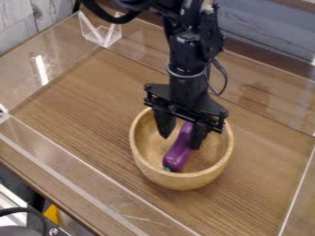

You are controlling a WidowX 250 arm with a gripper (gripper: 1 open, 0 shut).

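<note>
A yellow-tan bowl point(154, 161) stands on the wooden table in the lower middle of the camera view. Inside it lies a purple oblong object point(181, 152) with a teal tip toward the front. My black gripper point(187, 126) hangs over the back of the bowl, its dark fingers reaching down on either side near the object's rear end. Whether they touch the object is unclear.
Bare table point(74, 120) lies to the left and right of the bowl. A clear plastic piece point(102, 29) is at the back left. Dark cables are at the lower left corner.
</note>
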